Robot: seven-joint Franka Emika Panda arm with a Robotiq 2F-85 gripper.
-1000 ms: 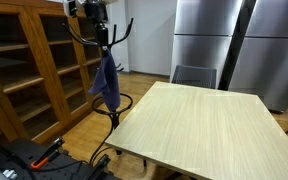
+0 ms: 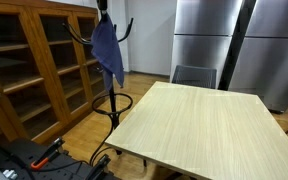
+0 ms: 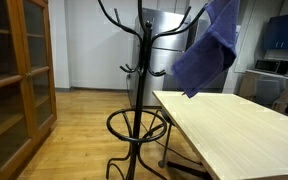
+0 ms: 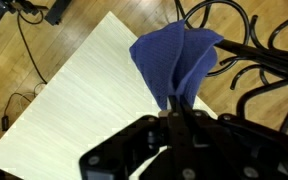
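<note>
A blue cloth (image 2: 107,48) hangs down in front of the coat rack in exterior view 1. At the top edge of that view, my gripper (image 2: 102,8) is only partly visible above the cloth. In the wrist view, the gripper is shut on a gathered part of the cloth (image 4: 169,55), which spreads out beyond the fingertips. Exterior view 2 shows the cloth (image 3: 208,52) to the right of the black coat rack (image 3: 136,115), level with its upper hooks; the gripper is out of that frame.
A bare, light wooden table (image 2: 199,125) fills the right of exterior view 1, with a dark chair (image 2: 194,75) behind it. Glass-door cabinets (image 2: 29,65) stand at left. The rack's curved hooks (image 3: 112,17) stick out close to the cloth.
The gripper has risen with the cloth, now mostly leaving the top of exterior view 1. A second ago the cloth hung lower.
</note>
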